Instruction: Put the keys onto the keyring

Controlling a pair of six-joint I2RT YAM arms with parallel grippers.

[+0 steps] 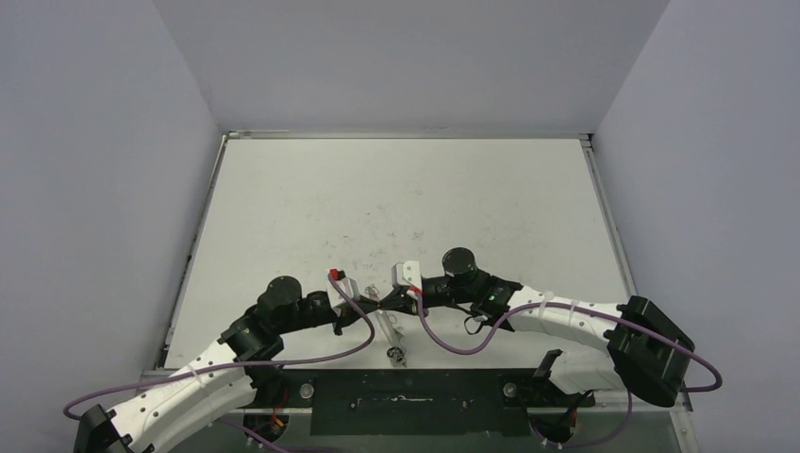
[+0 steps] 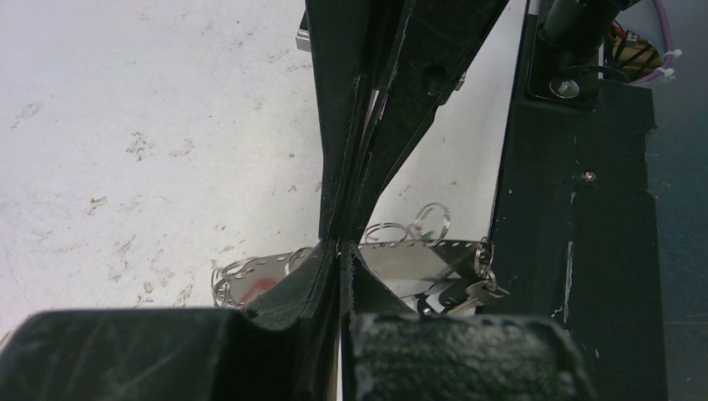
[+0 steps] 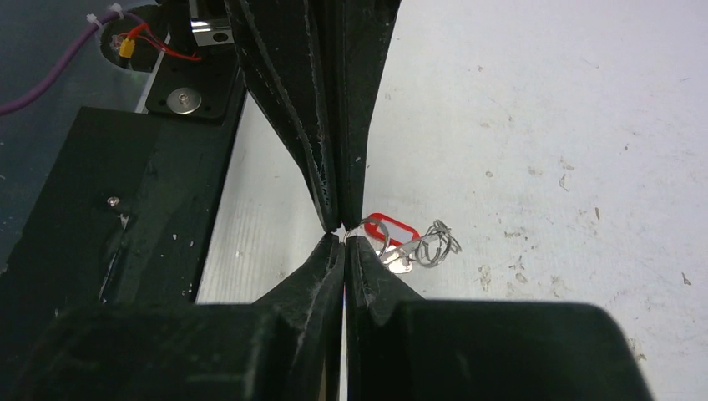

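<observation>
My left gripper and right gripper meet tip to tip, both shut. A metal strip point(image 2: 263, 269) with wire rings at its ends shows behind the tips in the left wrist view. Keys point(image 2: 455, 296) sit around its right end, partly hidden by my left fingers. Seen from the right wrist, a thin wire ring point(image 3: 386, 234) reaches the meeting tips, close to a red-edged tag point(image 3: 394, 225) and a cluster of rings point(image 3: 437, 244). Whether either gripper pinches the wire cannot be told. From above, the strip point(image 1: 390, 332) stretches toward the front edge.
Bare white table point(image 1: 406, 189) fills the space behind the arms. A dark panel point(image 1: 420, 401) runs along the front edge, close to the strip's lower end. Purple hoses point(image 1: 585, 307) loop along both arms.
</observation>
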